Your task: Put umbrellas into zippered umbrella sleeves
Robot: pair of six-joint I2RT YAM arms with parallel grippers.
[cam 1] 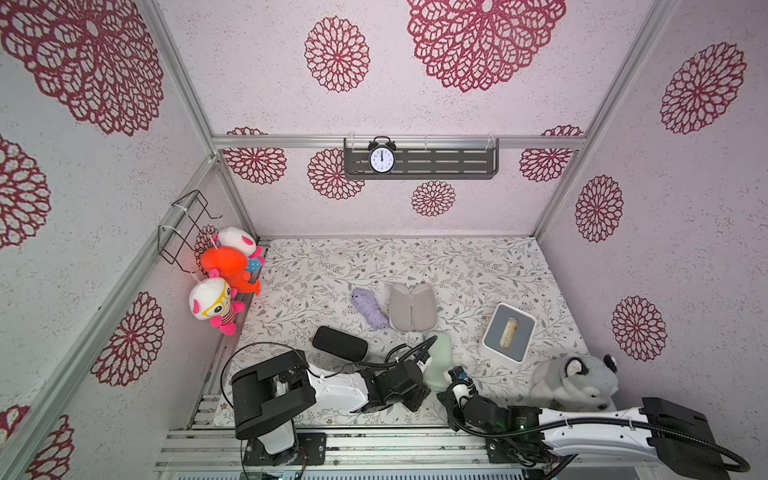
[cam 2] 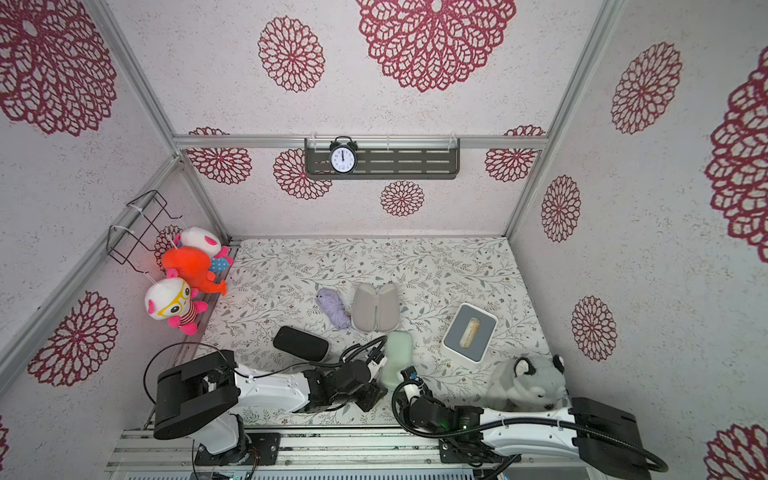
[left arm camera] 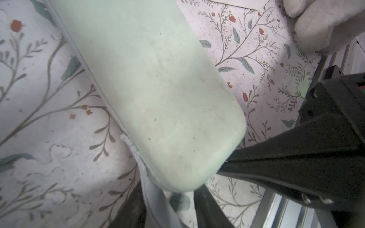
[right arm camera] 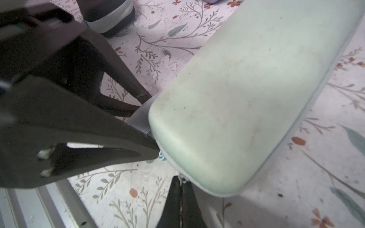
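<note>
The pale green sleeve (cam 1: pixel 439 360) lies closed on the table between my two grippers. Its rounded near end fills the left wrist view, with a grey strap (left arm camera: pixel 154 193) hanging from the edge. That strap runs between the fingers of my left gripper, which is shut on it. My right gripper is shut at the sleeve's near end, touching or almost touching the seam; a tiny metallic bit shows at its tips, and I cannot tell whether it is gripped. A purple folded umbrella (cam 1: pixel 369 309) lies farther back, beside an opened beige sleeve (cam 1: pixel 413 308).
A black case (cam 1: pixel 340 344) lies left, just behind the left arm. At right stand a white-rimmed tray (cam 1: pixel 485 345) with a light stick-like item and a grey-white plush toy (cam 1: pixel 577 382). More plush toys (cam 1: pixel 224 268) sit along the left edge. The table's back is otherwise clear.
</note>
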